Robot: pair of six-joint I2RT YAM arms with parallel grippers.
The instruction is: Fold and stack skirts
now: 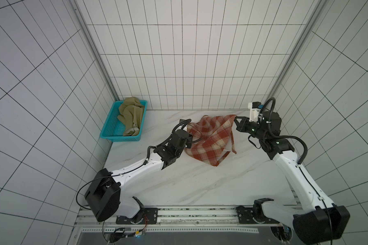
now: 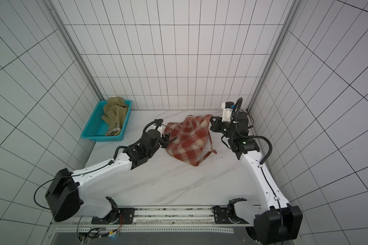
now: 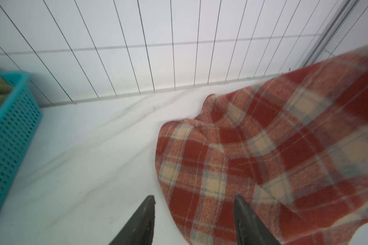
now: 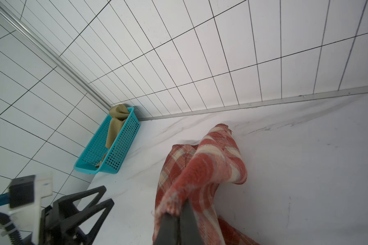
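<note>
A red and cream plaid skirt (image 1: 208, 143) lies crumpled mid-table, one corner lifted toward the right. My right gripper is shut on that raised corner, with the fabric draped over its fingertips. My left gripper is above the skirt's left part, its two fingers apart with nothing between them; in the left wrist view the cloth lies beyond the fingertips.
A teal basket (image 1: 108, 130) holding an olive garment (image 1: 130, 114) sits at the back left. Bare table (image 1: 200, 187) lies in front of the skirt. Tiled walls bound the back and sides.
</note>
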